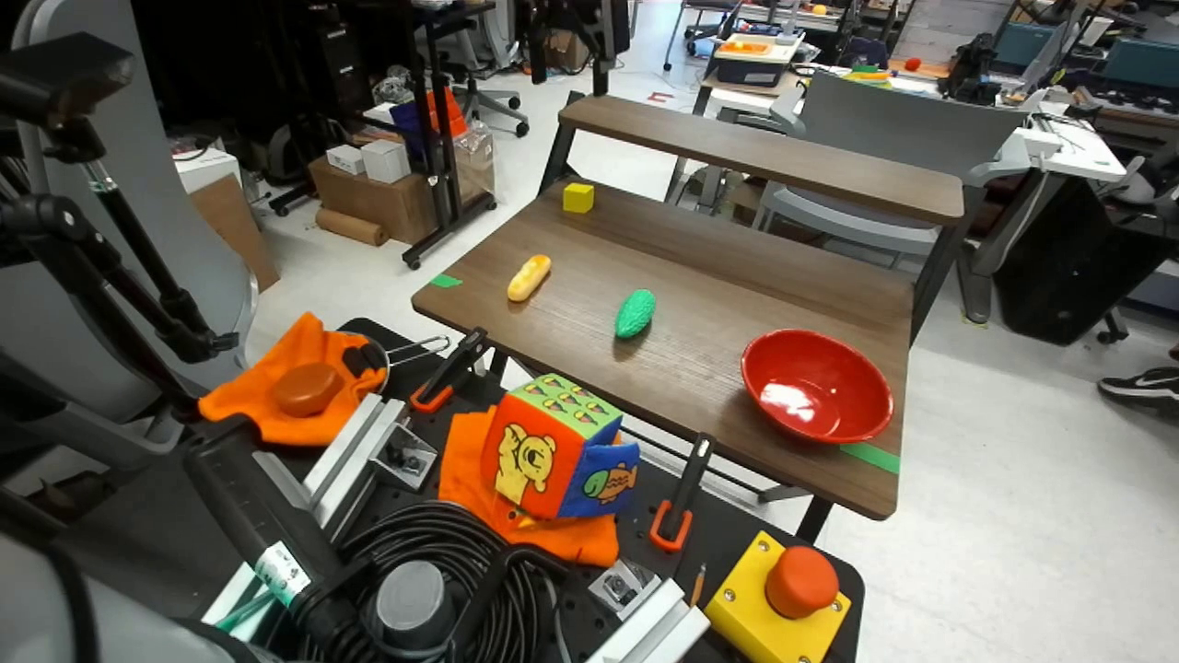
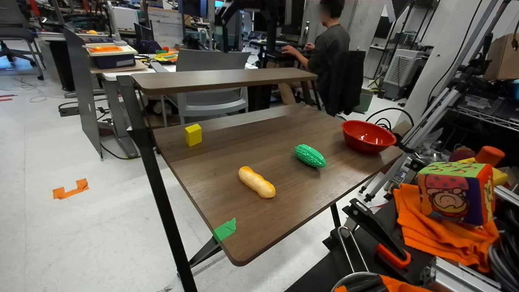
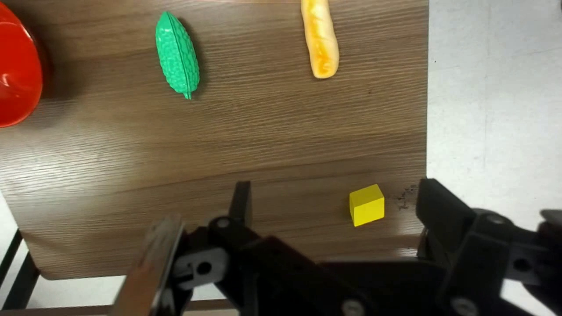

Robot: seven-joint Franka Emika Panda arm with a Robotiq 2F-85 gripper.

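Note:
My gripper is open and empty, its black fingers spread wide in the wrist view. A small yellow block point(image 3: 367, 205) shows between them there, nearer the right finger, on the tabletop below. In exterior view 1 the gripper point(image 1: 571, 72) hangs above the table's far left corner, well over the block point(image 1: 577, 198). A bread-shaped toy point(image 2: 256, 182) and a green bumpy vegetable toy point(image 2: 310, 155) lie apart on the wooden table. At its other end sits a red bowl point(image 1: 818, 387), with no object seen inside.
A raised wooden shelf point(image 1: 763, 155) runs along the table's back edge, close to the block's side. Bare tabletop separates the toys. A soft picture cube point(image 1: 558, 447) and clamps occupy the black bench in front.

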